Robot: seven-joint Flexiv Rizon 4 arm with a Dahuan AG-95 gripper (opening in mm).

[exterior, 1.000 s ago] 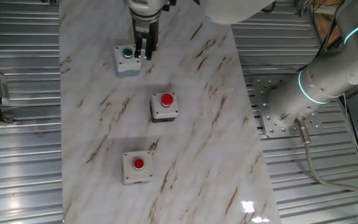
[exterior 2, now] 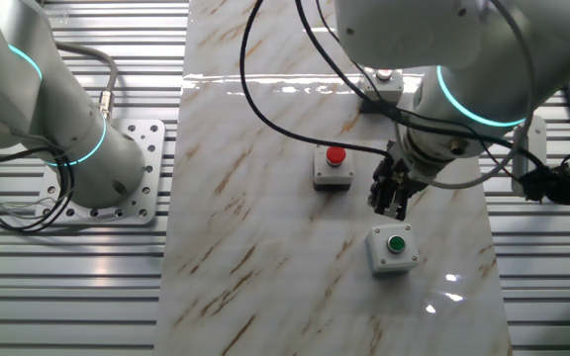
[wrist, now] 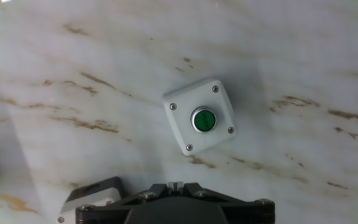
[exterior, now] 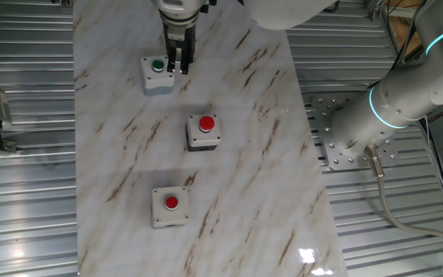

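A pale box with a green push button [exterior: 158, 66] stands near the far left of the marble table. It also shows as the green-button box [exterior 2: 392, 247] in the second exterior view. My gripper [exterior: 178, 71] hangs beside this box, fingers pointing down; its height over the table is hard to judge. At the bottom of the wrist view the fingertips of my gripper meet at the middle, shut, with no object seen between them. The green button [wrist: 204, 121] lies ahead of them, uncovered.
A red-button box [exterior: 203, 132] stands mid-table, and another red-button box [exterior: 171, 206] sits toward the front. Loose cables [exterior 2: 295, 131] loop from the arm. Bare marble [exterior: 260, 192] lies to the right of the boxes.
The gripper has shifted only very slightly beside the green-button box. The boxes stay where they were.
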